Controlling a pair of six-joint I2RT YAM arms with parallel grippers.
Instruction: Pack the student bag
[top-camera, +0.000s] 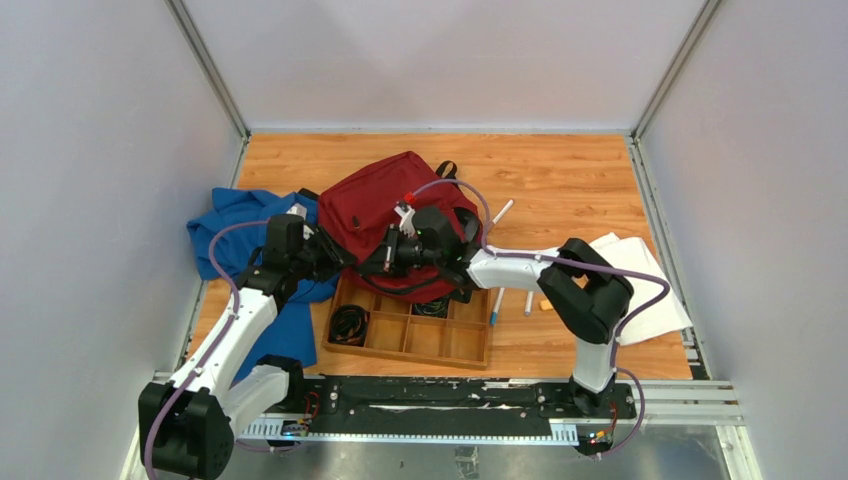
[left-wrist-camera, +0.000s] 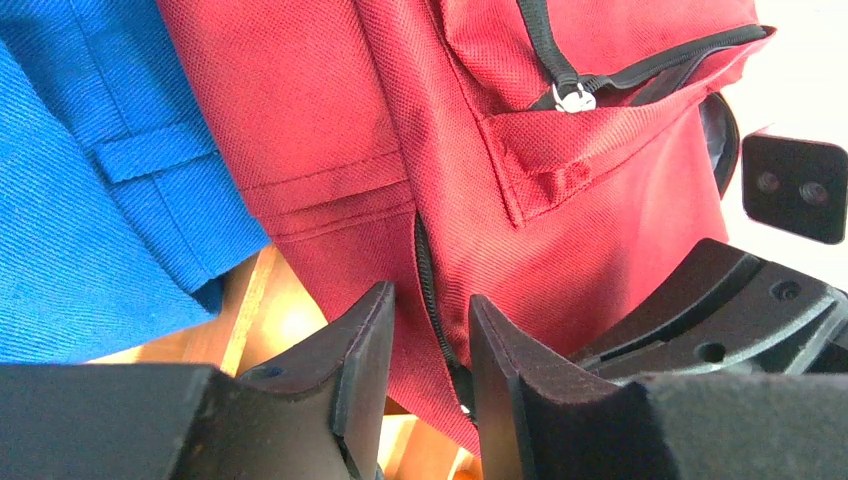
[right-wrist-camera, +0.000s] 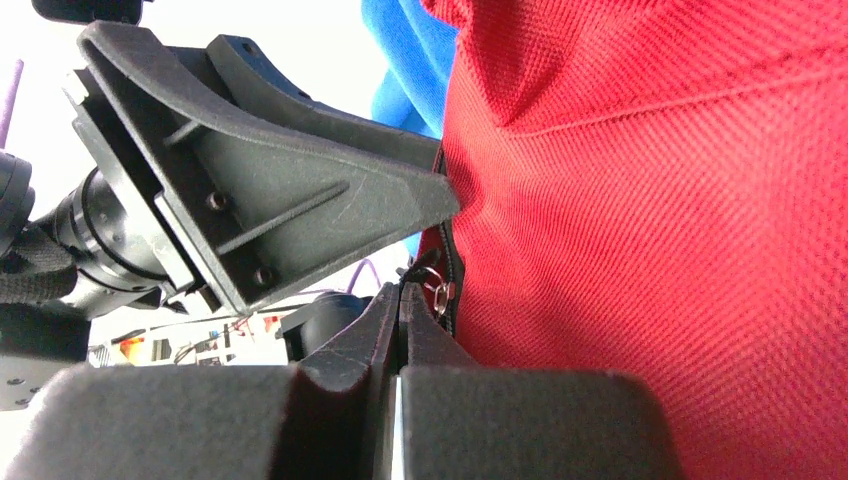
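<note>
A red bag lies in the middle, its lower edge over the wooden tray. In the left wrist view a black zipper runs down between the fingers of my left gripper. These stand apart on either side of it, against the fabric, so that gripper looks open. Close beside it, my right gripper is shut on the small dark zipper pull, whose metal slider sits on the zipper at the bag's edge. Much of the bag is covered by the arms in the top view.
Blue cloth lies left of the bag. The divided wooden tray holds dark coiled cable. Several pens, among them a blue-tipped one, and white cloth lie right. The back right of the table is clear.
</note>
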